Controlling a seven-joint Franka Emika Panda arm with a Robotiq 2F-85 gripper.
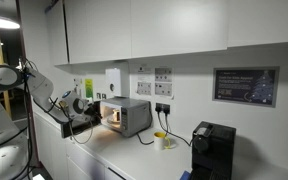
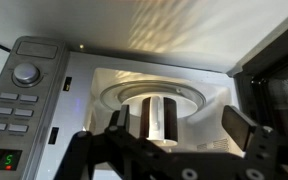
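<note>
A grey microwave stands on the counter with its door open and its inside lit. In the wrist view, a round turntable plate lies in the white cavity, and a cup, pale with a dark brown middle, stands on it. My gripper faces the opening, its two fingers spread wide at the bottom of the view. Seen between them, the cup sits nearer the left finger; nothing is held. How far the fingertips are from the cup cannot be judged. From outside, the gripper appears small and dark beside the microwave's open front.
The microwave's control panel borders the cavity on the left, and the dark door on the right. Along the counter stand a yellow-and-white mug and a black coffee machine. Cupboards hang above.
</note>
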